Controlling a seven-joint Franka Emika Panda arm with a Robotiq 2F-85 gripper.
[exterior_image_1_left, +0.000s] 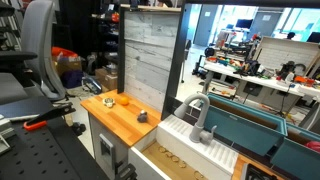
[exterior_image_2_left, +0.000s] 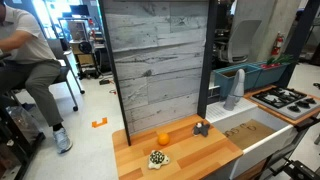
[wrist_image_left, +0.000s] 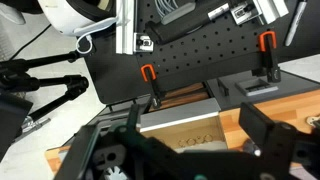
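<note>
In the wrist view my gripper stands open over a black perforated table, its dark fingertips wide apart. Nothing shows between them. On the wooden counter lie an orange ball, a small pale-and-dark item and a grey object. A grey faucet rises behind a white-sided basin with a tan bottom. The gripper is well apart from these counter items.
A grey plank panel backs the counter. Teal bins stand behind the basin. Tools and cables lie on the black table near the gripper. A seated person is at the far left. Much of the counter is bare.
</note>
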